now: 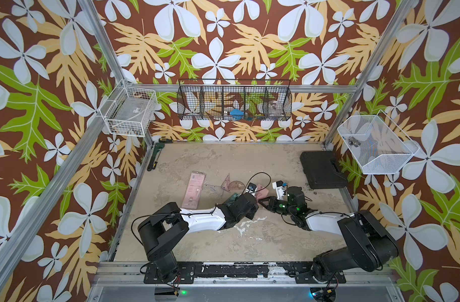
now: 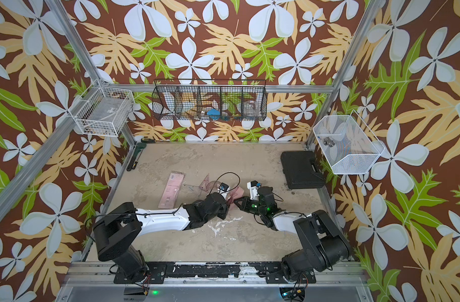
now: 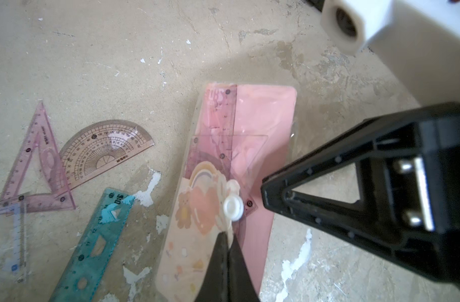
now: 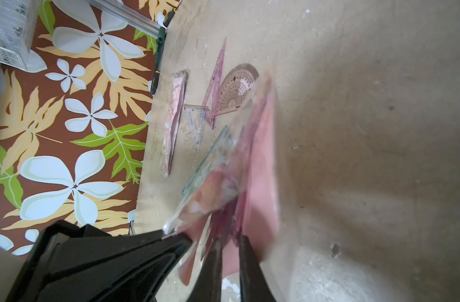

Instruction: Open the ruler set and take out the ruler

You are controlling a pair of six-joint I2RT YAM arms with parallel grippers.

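Observation:
The ruler set, a clear-and-pink pouch with a flowered front and a white button, holds pink rulers. In the right wrist view the pouch stands tilted off the table, its mouth towards my grippers. My left gripper is shut at the edge of the pouch by the button, with a thin bit of its plastic at the fingertips. My right gripper is part open at the pouch mouth; a ruler's pink edge shows just beyond the gap. Whether the fingers touch it is unclear.
Loose on the table left of the pouch lie a teal ruler, a protractor, a pink triangle and a clear triangle. Another pink pouch lies further left. A black case stands at the back right.

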